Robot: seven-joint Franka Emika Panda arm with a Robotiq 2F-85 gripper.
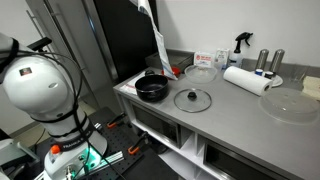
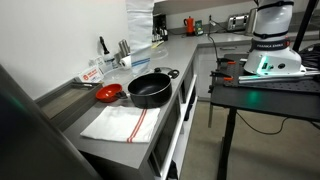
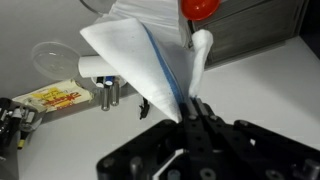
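A long white cloth [image 1: 160, 45] hangs down from above the frame in exterior view 1, its lower end just behind the black pot [image 1: 152, 88] near the red bowl [image 1: 171, 72]. In the wrist view my gripper is shut on the upper end of this cloth [image 3: 135, 48], which shows a blue stripe. The gripper lies outside both exterior views. In exterior view 2 the cloth [image 2: 140, 22] hangs above the counter. A second white cloth [image 2: 120, 122] with red stripes lies flat at the counter's near end, beside the pot [image 2: 150, 90].
A glass lid [image 1: 192, 100] lies right of the pot. Farther along are a clear bowl [image 1: 202, 73], a paper roll [image 1: 247, 80], a spray bottle [image 1: 242, 42], metal canisters [image 1: 276, 61] and a clear lid [image 1: 290, 104]. The counter [image 1: 235, 120] in front of the roll is bare.
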